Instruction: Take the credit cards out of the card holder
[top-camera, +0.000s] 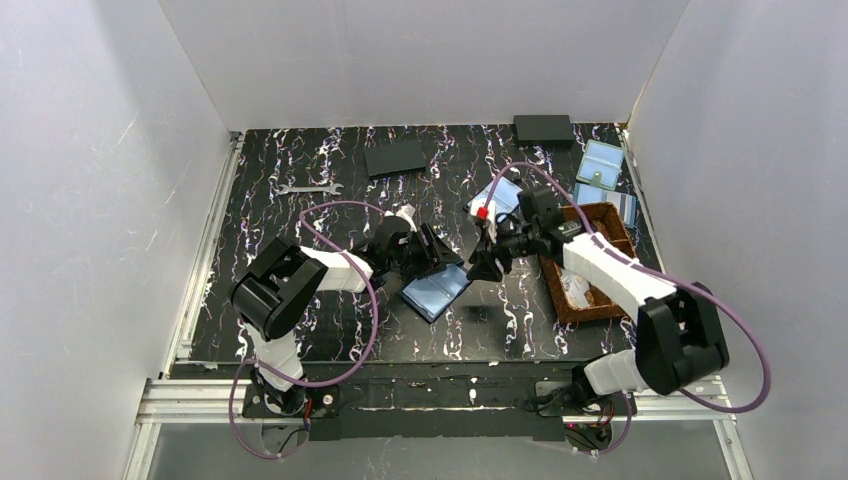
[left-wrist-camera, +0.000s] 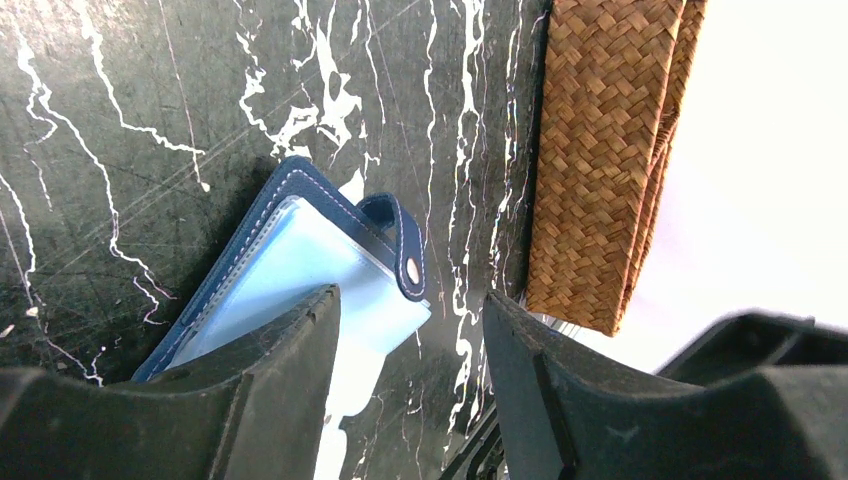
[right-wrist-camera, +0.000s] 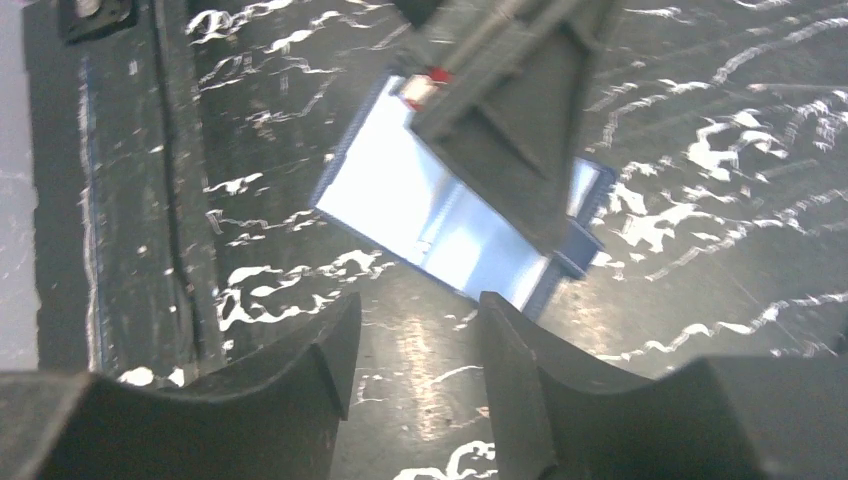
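Observation:
The card holder (top-camera: 432, 298), blue with a navy edge and snap strap, lies open on the marble table at the centre. In the left wrist view its pale blue inside (left-wrist-camera: 270, 280) and strap (left-wrist-camera: 408, 260) show close up. My left gripper is over it, part open, with nothing seen between its fingers. My right gripper is raised right of the holder; its fingers stand apart in view, and whether anything is held between them cannot be seen. The holder (right-wrist-camera: 400, 180) also shows in the right wrist view, partly behind the left gripper.
A woven brown box (top-camera: 560, 300) stands on the right. Behind are a second blue item (top-camera: 485, 195), two dark slabs (top-camera: 395, 160) (top-camera: 543, 130), light blue cases (top-camera: 600, 165) and a wrench (top-camera: 310, 189). The left and front of the table are fairly clear.

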